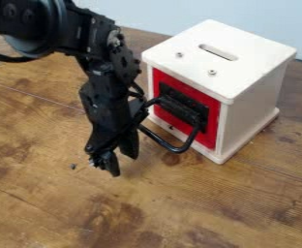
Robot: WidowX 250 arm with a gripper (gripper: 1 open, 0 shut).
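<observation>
A black robot arm comes down from the top left, its gripper (115, 153) low over the wooden floor, left of a white box (239, 77) with a slot and screws on top. The box's red front panel (208, 136) carries a black mechanism (180, 105). A black U-shaped handle sticks out from that front toward the arm. Whether the fingers are open or shut is unclear.
Bare wooden floor (151, 213) fills the foreground and left side. A pale wall stands behind the box at the top right.
</observation>
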